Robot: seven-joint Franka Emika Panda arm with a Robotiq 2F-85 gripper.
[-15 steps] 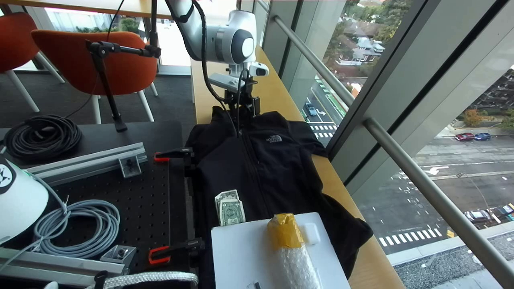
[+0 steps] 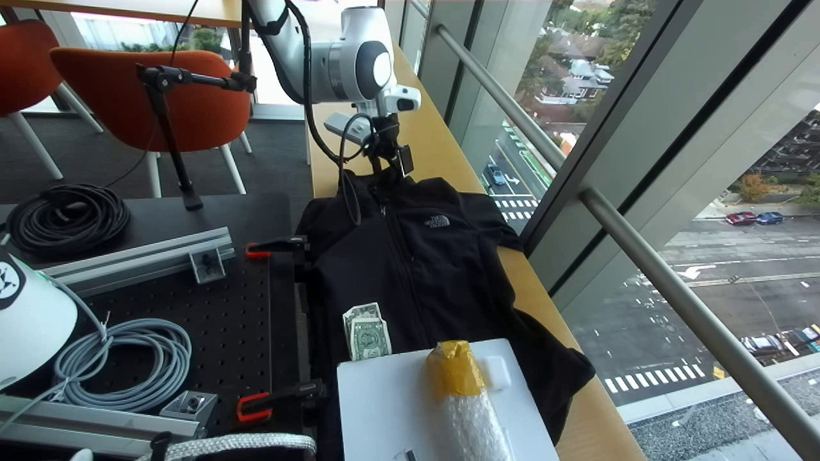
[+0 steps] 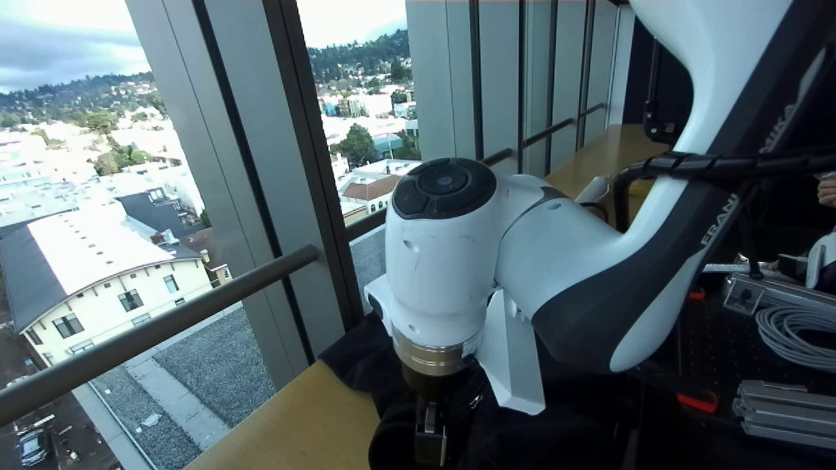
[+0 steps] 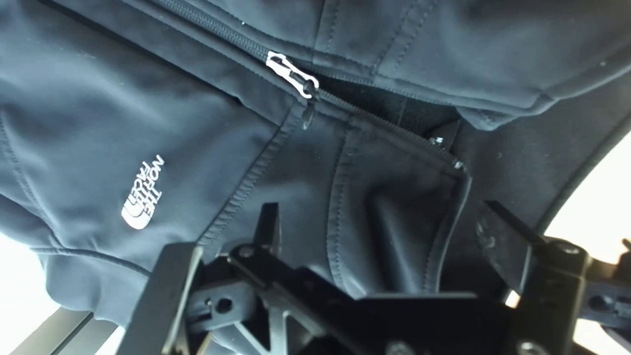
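Note:
A black jacket lies front up along the wooden ledge, with a white logo on its chest. Its front zipper has a pale pull, and the zip is parted between that pull and the collar. At the collar end my gripper is over the cloth, fingers wide apart and no cloth pinched between them. The zipper pull lies beyond the fingertips, outside the fingers. From the far end of the ledge, the gripper appears tilted close above the collar; whether it touches the fabric cannot be told.
Two banknotes and a white board bearing a bubble-wrapped roll rest on the jacket's lower part. Windows and a metal rail border one side. Clamps and a black pegboard table border the other.
The wrist has shifted a little left in exterior view 1 and is more tilted. The cable beside it has swung left. Jacket, banknotes and board look unmoved.

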